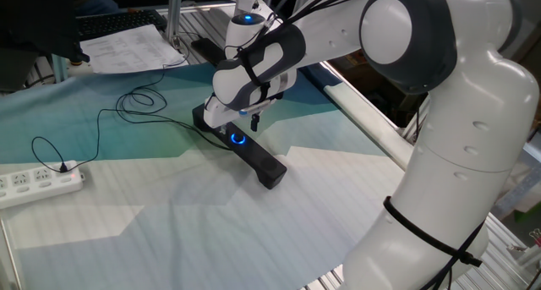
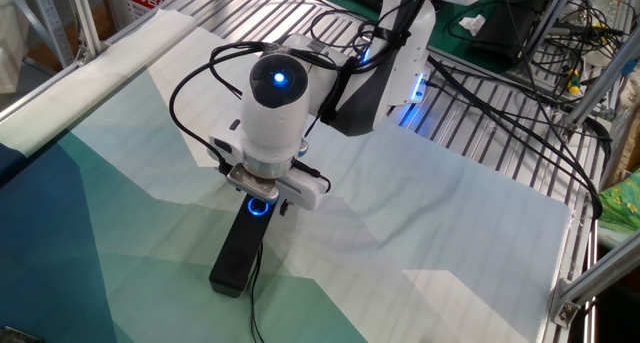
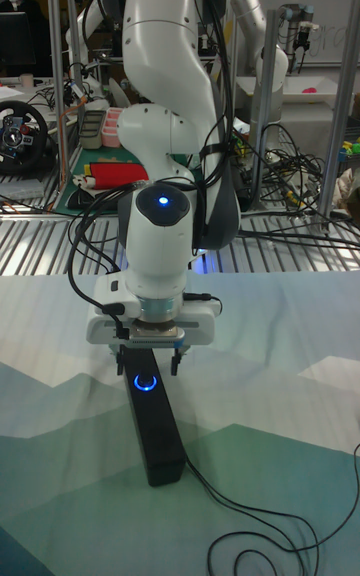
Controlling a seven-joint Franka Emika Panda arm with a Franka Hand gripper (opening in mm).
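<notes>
A long black bar-shaped device, like a speaker [image 1: 259,160], lies on the patterned table cover. Its top carries a round knob with a glowing blue ring [image 1: 238,139]. Above the bar hangs my gripper [image 3: 148,365], pointing down and open. Its dark fingers [image 3: 177,358] are spread wide, one to each side of the bar's width in the front view, with nothing held between them. In the side view, one finger [image 1: 256,122] shows clear of the knob; the other is hidden by the hand. Whether the fingertips touch the bar cannot be made out.
A thin black cable [image 1: 99,125] runs from the bar in loose loops to a white power strip [image 1: 38,184] at the left edge. Papers [image 1: 133,50] and a keyboard [image 1: 114,24] lie beyond the cover. Much of the cover around the bar is bare.
</notes>
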